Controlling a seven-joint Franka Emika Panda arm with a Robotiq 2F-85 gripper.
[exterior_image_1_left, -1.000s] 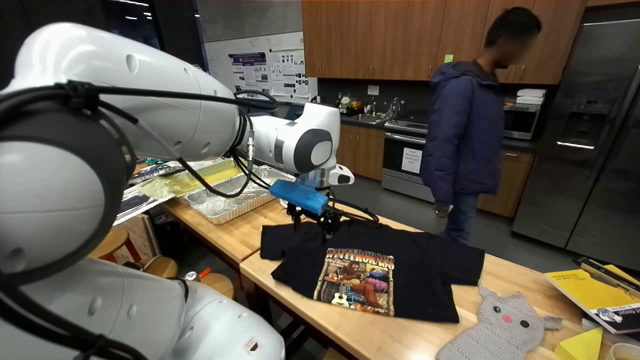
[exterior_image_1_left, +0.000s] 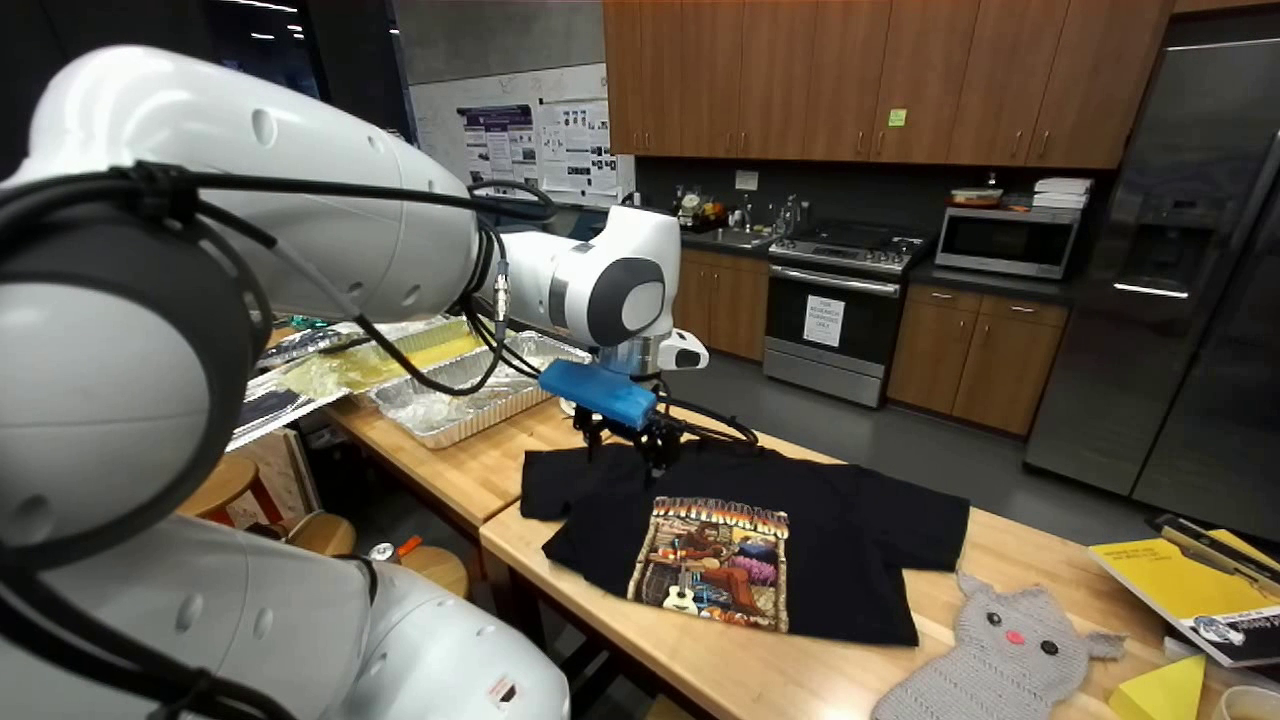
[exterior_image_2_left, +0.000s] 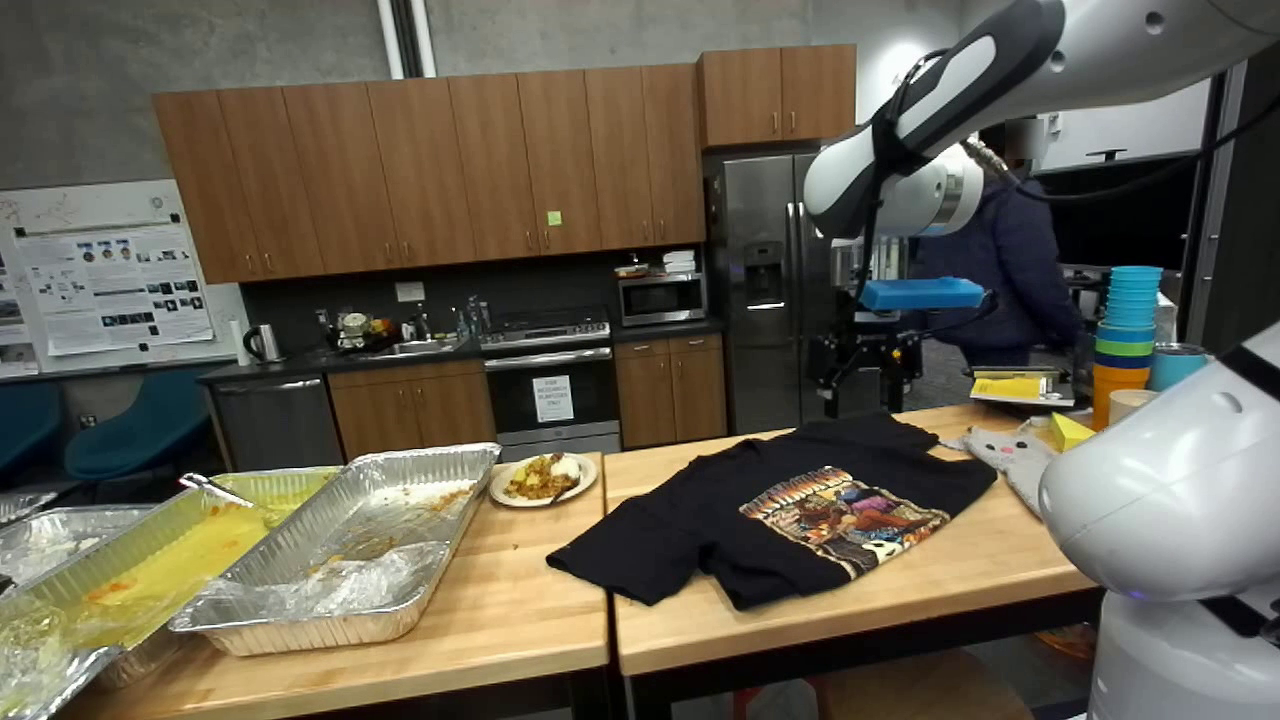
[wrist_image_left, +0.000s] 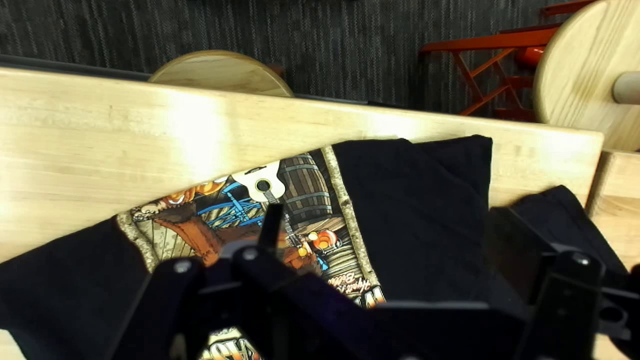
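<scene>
A black T-shirt (exterior_image_1_left: 840, 516) with a colourful printed picture (exterior_image_1_left: 713, 564) lies spread on the wooden table. Its near hem is folded or bunched at one side, as the wrist view shows at the black cloth (wrist_image_left: 420, 204). Above the shirt hangs my gripper (exterior_image_2_left: 861, 402), pointing down under a blue cover (exterior_image_2_left: 921, 294). The wrist view has the fingers wide apart, with the print and plain black cloth beneath my gripper. It is open and nothing is held. Part of the shirt is hidden behind the gripper body in that view.
A grey knitted toy (exterior_image_1_left: 990, 654), a yellow block (exterior_image_1_left: 1161, 690) and a yellow book (exterior_image_1_left: 1182, 582) lie past one end of the shirt. Foil trays (exterior_image_2_left: 348, 564) and a plate of food (exterior_image_2_left: 542, 482) occupy the adjoining table. Stacked cups (exterior_image_2_left: 1128, 330) stand near the toy.
The person standing behind the table has walked out of exterior view 1. My arm, the gripper and the shirt look the same as before.
</scene>
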